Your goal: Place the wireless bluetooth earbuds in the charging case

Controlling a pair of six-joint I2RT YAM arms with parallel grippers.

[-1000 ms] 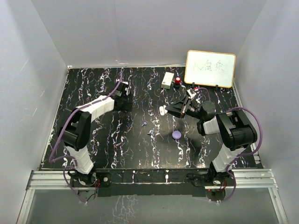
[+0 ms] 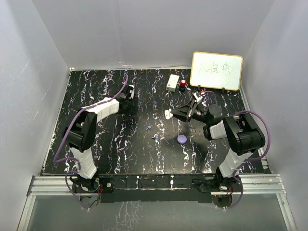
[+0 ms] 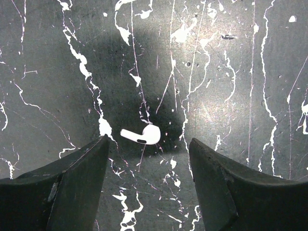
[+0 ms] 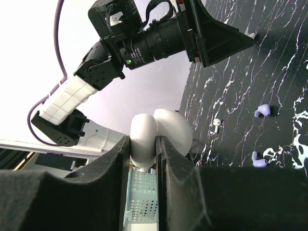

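Note:
A white earbud [image 3: 150, 134] lies on the dark marbled table between the parted fingertips of my left gripper, which hangs over it at the left back in the top view [image 2: 127, 106]. My right gripper is shut on the white charging case [image 4: 173, 130], held up near the middle right [image 2: 168, 114]. The case's white lid or body faces the camera in the right wrist view, with the fingertips across it.
Small purple pieces [image 2: 149, 127] [image 4: 263, 110] and a purple round lid [image 2: 182, 139] lie mid-table. A pale box [image 2: 172, 82], a red-capped jar [image 2: 183, 83] and a whiteboard [image 2: 215, 70] stand at the back right.
My left arm has shifted slightly down and to the right over the last second. The right arm holding the case has stayed practically still.

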